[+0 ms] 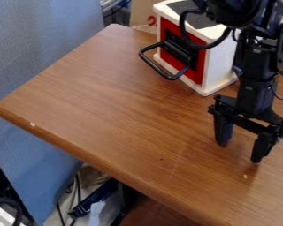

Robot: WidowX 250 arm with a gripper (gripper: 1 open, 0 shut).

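My black gripper (240, 148) hangs low over the wooden table (120, 106) at the right, fingers pointing down and spread apart, with nothing visible between them. Behind it stands a white box with a red front (179, 57), with a black looped bar handle (154, 69) sticking out from it.
The left and middle of the table are bare. A blue-grey padded surface (26, 168) lies beyond the left edge, with cables and clutter (91, 203) below. A cardboard box (141, 16) stands at the back.
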